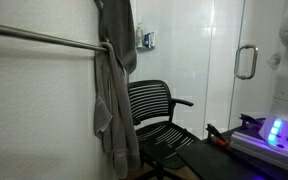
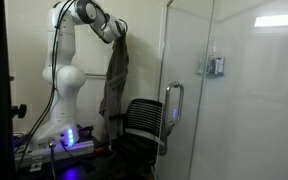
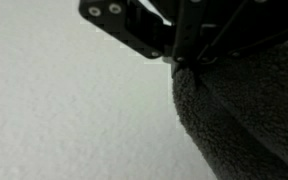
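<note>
My gripper is shut on a dark grey towel [image 3: 229, 120], whose fabric hangs away to the lower right in the wrist view. In exterior view 1 this held towel [image 1: 116, 28] comes down from the top edge, its lower end close to the rail [image 1: 44, 37]; the gripper itself is out of that view. Over the rail drapes a second grey towel [image 1: 114, 105]. Exterior view 2 has the gripper [image 2: 120, 31] high up at the top of the hanging cloth [image 2: 115, 75], where the two towels run together and are hard to separate.
Below and beside the draped towel stands a black chair [image 1: 154, 105]. A glass door with a metal handle [image 1: 246, 62] and a small wall shelf [image 1: 145, 40] are further right. A dark table [image 1: 224, 160] fills the lower right. The wall left of the towels is bare.
</note>
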